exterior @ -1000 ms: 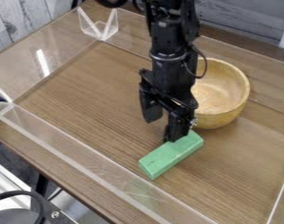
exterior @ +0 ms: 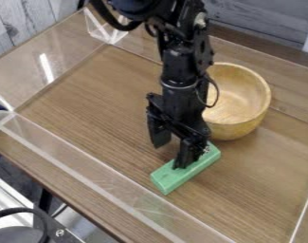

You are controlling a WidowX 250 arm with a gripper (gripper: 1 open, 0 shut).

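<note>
The black robot arm reaches down from the top of the view, and its gripper (exterior: 175,132) is open low over a green rectangular block (exterior: 172,179) on the wooden table (exterior: 81,133). The gripper's dark fingers overlap the block's upper end; whether they touch it I cannot tell.
A round tan wooden bowl (exterior: 248,104) stands to the right, just behind the gripper. The table is clear to the left and at the lower right. Dark cables and equipment (exterior: 24,228) sit at the lower left edge.
The gripper has come down toward the green block, now covering more of it. The block looks to be in the same place.
</note>
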